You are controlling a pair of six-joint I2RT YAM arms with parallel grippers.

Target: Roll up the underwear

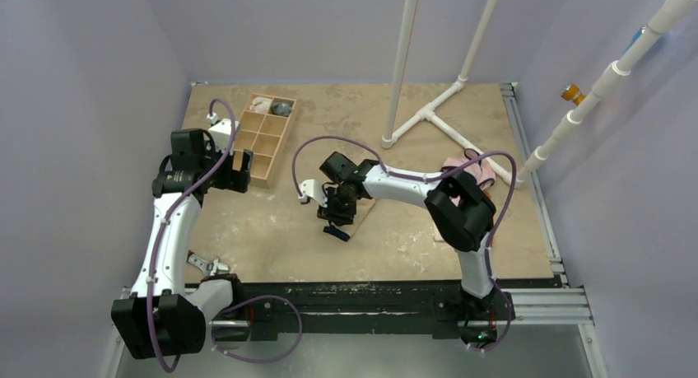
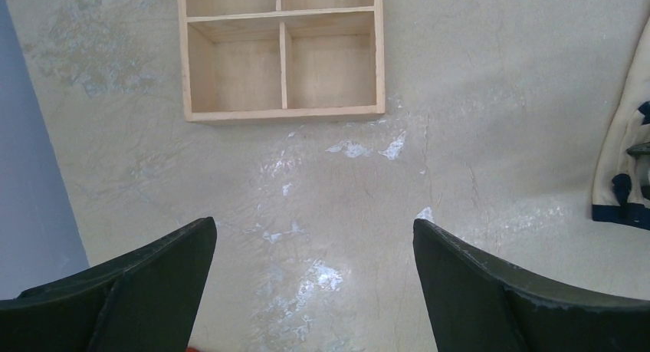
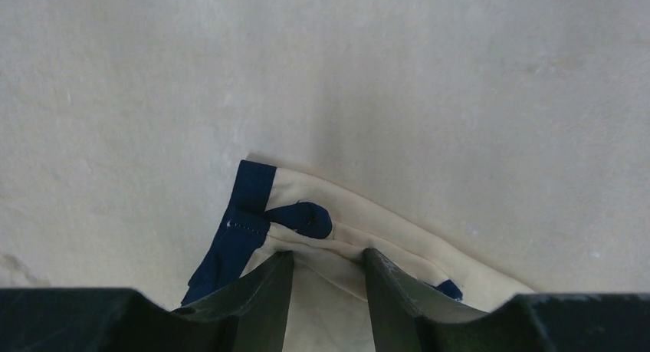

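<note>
The beige underwear with navy trim point(image 1: 364, 208) lies flat at mid-table, partly hidden under my right arm. In the right wrist view, its folded cloth point(image 3: 326, 321) shows creases and navy bands point(image 3: 247, 199) at one end. My right gripper is right over that end, its fingers a little apart, with a ridge of the cloth in the gap between them. Whether they press on the cloth cannot be told. Far to the left, my left gripper stands open over bare table, nothing between its fingers. The underwear's edge point(image 2: 609, 164) reaches into the left wrist view.
A wooden divided box point(image 1: 274, 142) stands at the back left, two rolled items in its far compartments. Pink cloth point(image 1: 481, 172) lies at the right, near white pipes point(image 1: 425, 114). A metal tool point(image 1: 202, 263) is by the front left edge. The front middle is clear.
</note>
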